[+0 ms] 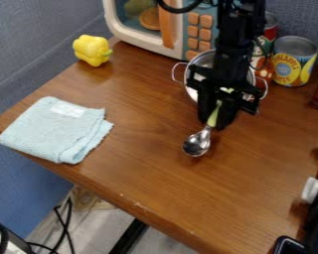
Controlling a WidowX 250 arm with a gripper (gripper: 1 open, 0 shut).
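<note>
My black gripper (218,107) hangs over the middle-right of the wooden table, at the handle of a metal spoon (197,143) with a pale yellow-green grip; the spoon's bowl points toward the front. Whether the fingers are closed on the handle is hard to tell against the dark body. A metal pot (194,66) with side handles stands just behind the gripper, partly hidden by it.
A folded light-blue cloth (56,129) lies at left, a yellow pepper (92,50) behind it. A toy microwave (162,25), cans (292,62) and a small bottle stand at the back. A dark appliance lines the right edge. The front middle is clear.
</note>
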